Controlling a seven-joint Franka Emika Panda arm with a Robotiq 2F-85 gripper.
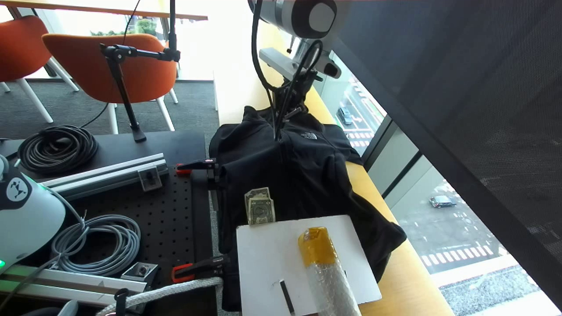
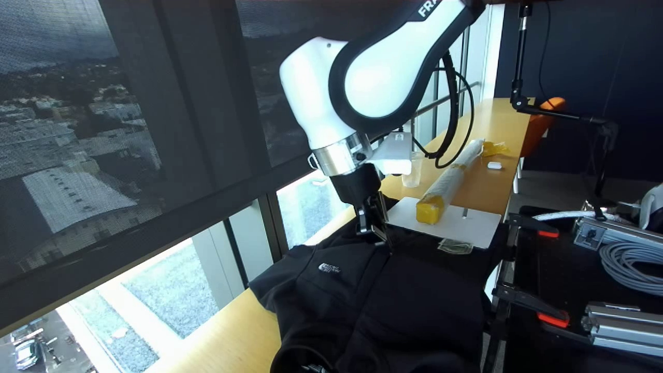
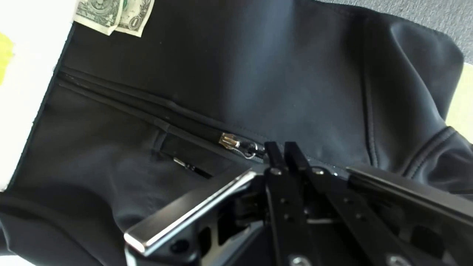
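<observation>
A black jacket lies spread over the wooden table, front up, a long zipper running down its middle. In the wrist view the metal zipper slider sits on the zipper line, with a thin wire loop leading toward my fingertips. My gripper is shut, its two fingertips close together at the dark pull beyond that loop; the pull itself is mostly hidden. Exterior view 1 has the arm at the collar end. Exterior view 2 puts the fingers low over the zipper, near the chest logo.
A white board rests on the jacket's hem, bearing a wrapped roll. Dollar bills lie beside it. Clamps hold the jacket's side, and a second small zipper pull lies nearby. The window blind borders the table.
</observation>
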